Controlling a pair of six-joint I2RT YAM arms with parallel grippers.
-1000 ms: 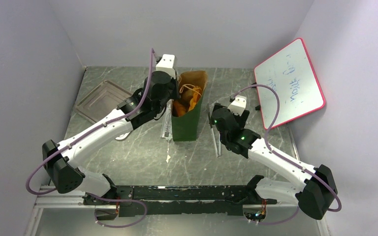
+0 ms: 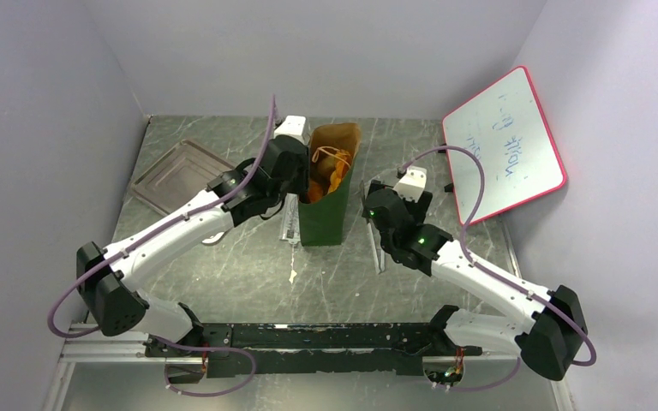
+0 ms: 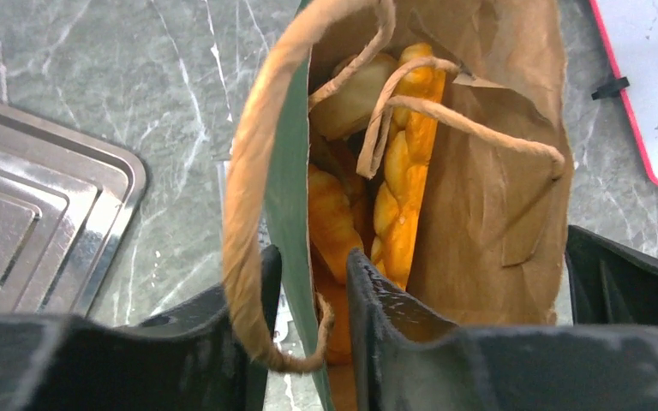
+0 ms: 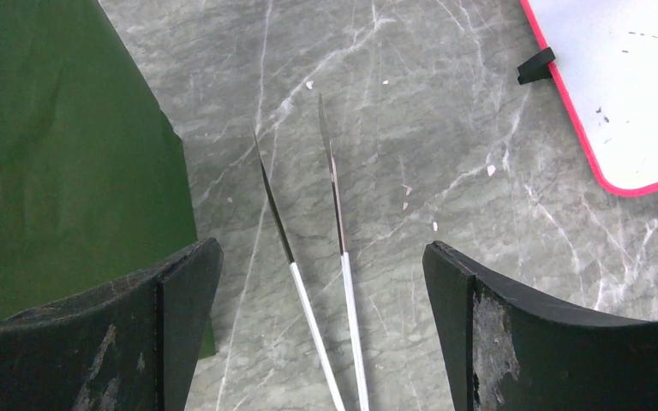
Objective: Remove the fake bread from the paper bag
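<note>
A green paper bag (image 2: pixel 324 223) with brown inside stands upright in the middle, holding orange and golden fake bread (image 3: pixel 407 171) under its rope handles. My left gripper is over the bag's left rim, part open, its fingers either side of that edge near the front handle; whether anything is gripped isn't clear. My right gripper stands open to the right of the bag, with bare table and two thin utensils between its fingers in its wrist view.
A metal tray (image 2: pixel 176 175) lies at the left. Two thin utensils (image 4: pixel 348 300) lie right of the bag. A red-edged whiteboard (image 2: pixel 504 145) leans at the right. The front table is mostly clear.
My left gripper has shifted slightly over the bag's left rim, and is a little further down in the top view compared with about a second ago. The right arm and bag are essentially unchanged.
</note>
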